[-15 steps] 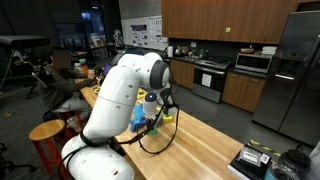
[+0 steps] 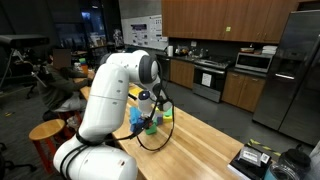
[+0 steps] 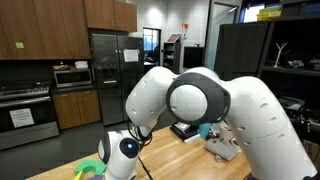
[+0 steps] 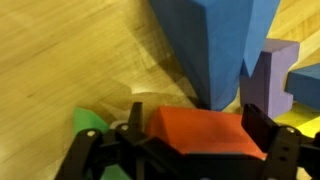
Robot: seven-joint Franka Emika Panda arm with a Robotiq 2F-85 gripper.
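Observation:
Close up in the wrist view, an orange block [image 4: 205, 128] lies between the fingers of my gripper, which is open. One dark finger [image 4: 122, 150] stands at the block's left side, the other at its right. Beyond it rise blue blocks [image 4: 205, 50], with a purple block [image 4: 270, 78] to their right. A green block [image 4: 90, 121] shows beside the left finger. Whether the fingers touch the orange block cannot be told. In the first exterior view the arm [image 2: 112, 90] reaches down to the blocks on the table.
Bare wood lies to the left in the wrist view. In the first exterior view the table [image 2: 195, 150] is clear right of the arm, up to dark items [image 2: 250, 160] at its right end. A yellow block [image 4: 310, 127] sits near the right finger.
Over the last second the arm's wrist and gripper have moved a little to the left in the first exterior view, staying about as high above the table.

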